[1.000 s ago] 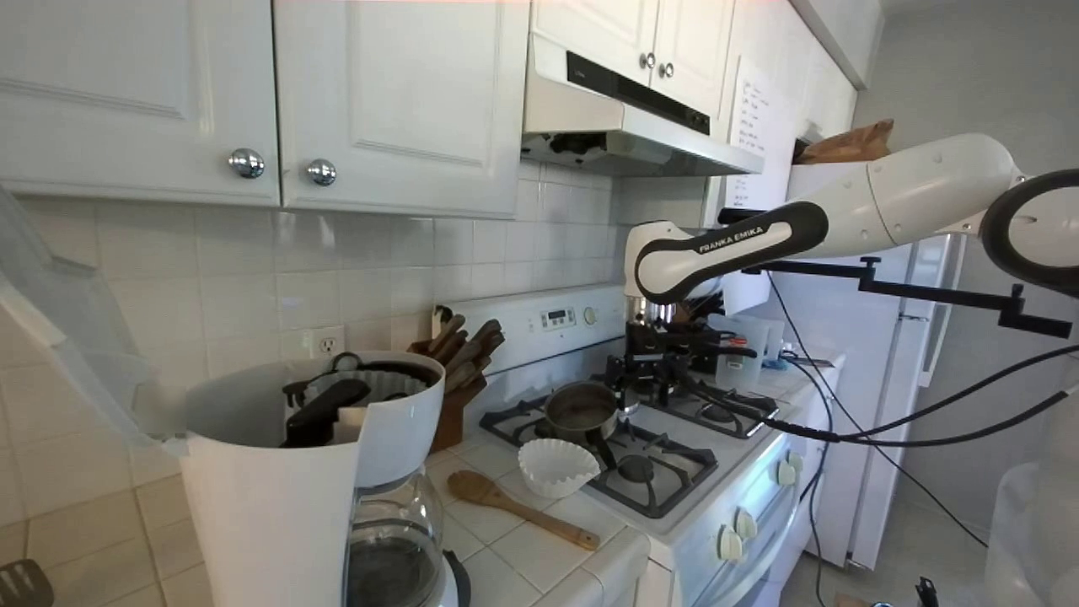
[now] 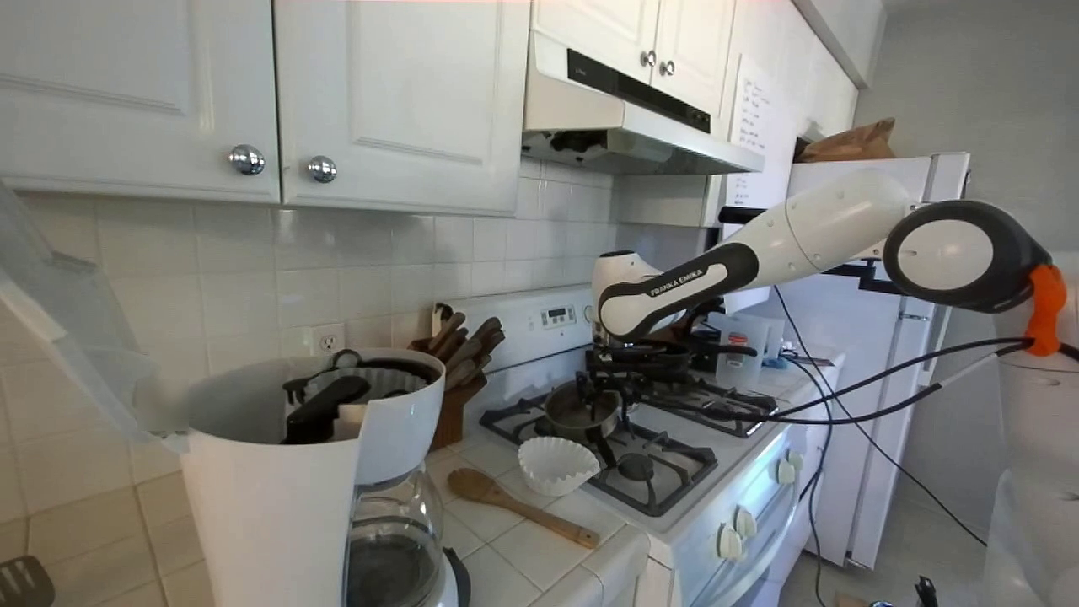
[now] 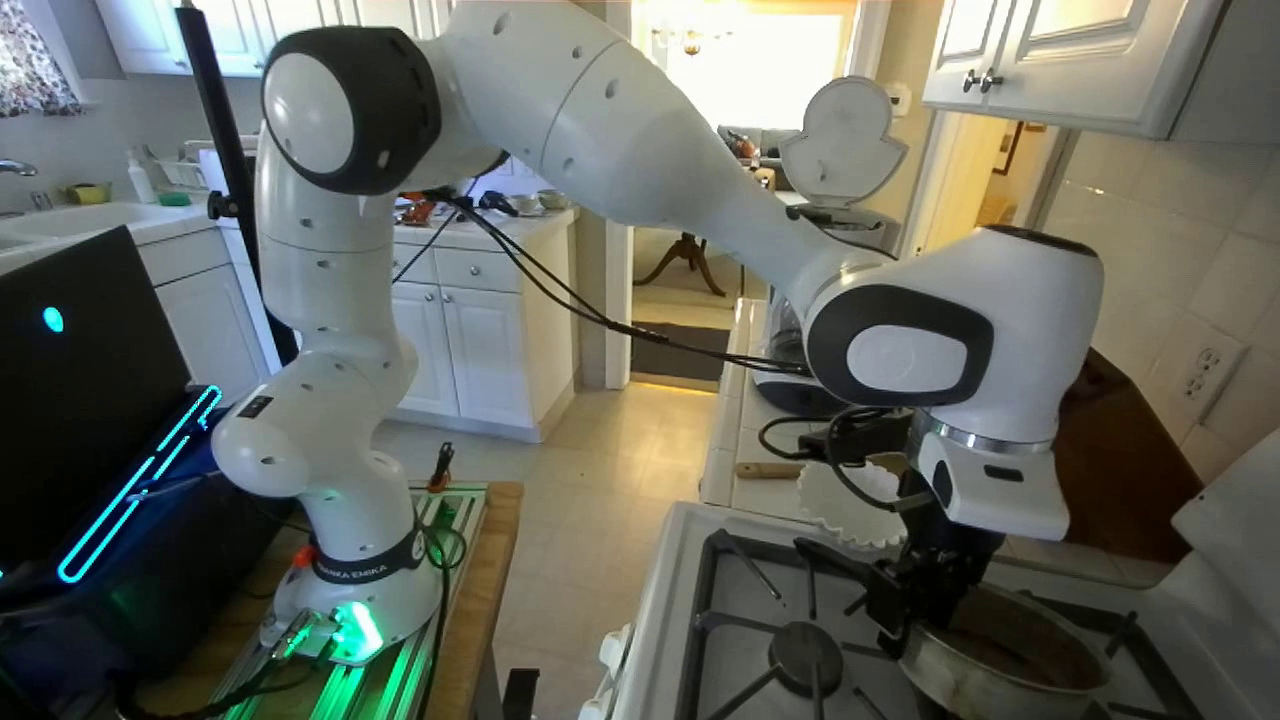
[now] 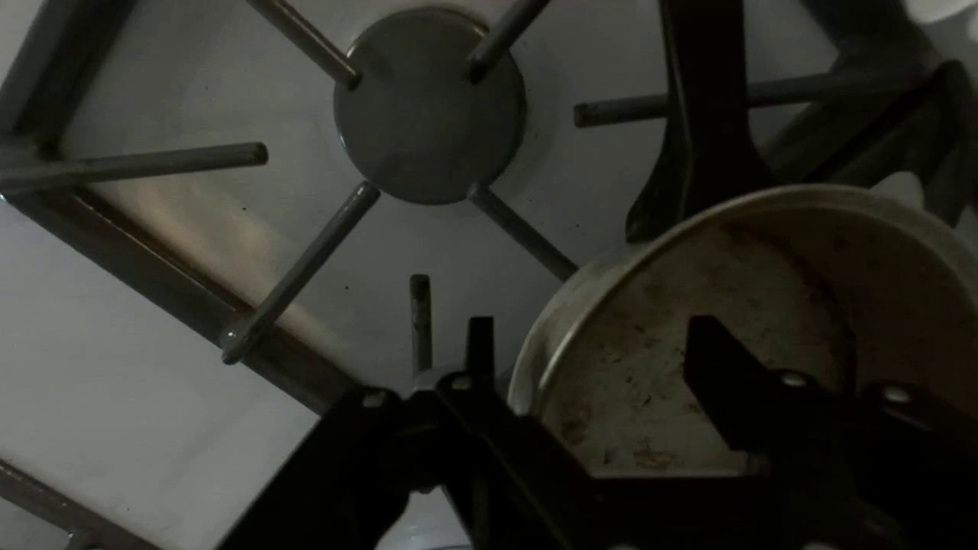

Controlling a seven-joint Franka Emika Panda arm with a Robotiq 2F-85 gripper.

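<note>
A worn metal saucepan [image 2: 578, 416] sits on the near back burner of the stove, its grey wall [image 3: 978, 682] partly behind my gripper in exterior view 2. Its black handle [image 4: 713, 119] points away toward the top of the wrist view. My gripper is open, with a clear gap between its dark fingers. One fingertip [image 4: 480, 339] appears outside the pan's rim, the other [image 4: 710, 348] over its inside, so the near wall lies between them in that view. Whether either finger touches the pan I cannot tell.
Beside the pan is an empty burner [image 4: 431, 105]. A white paper coffee filter [image 2: 556, 465] and a wooden spoon [image 2: 516, 506] lie on the counter, near the white coffee maker [image 2: 273, 506]. A knife block [image 2: 453, 410] stands behind.
In exterior view 1 my arm has moved left and lower, bringing the gripper from beyond the saucepan to right at it. The pan shows no clear shift.
</note>
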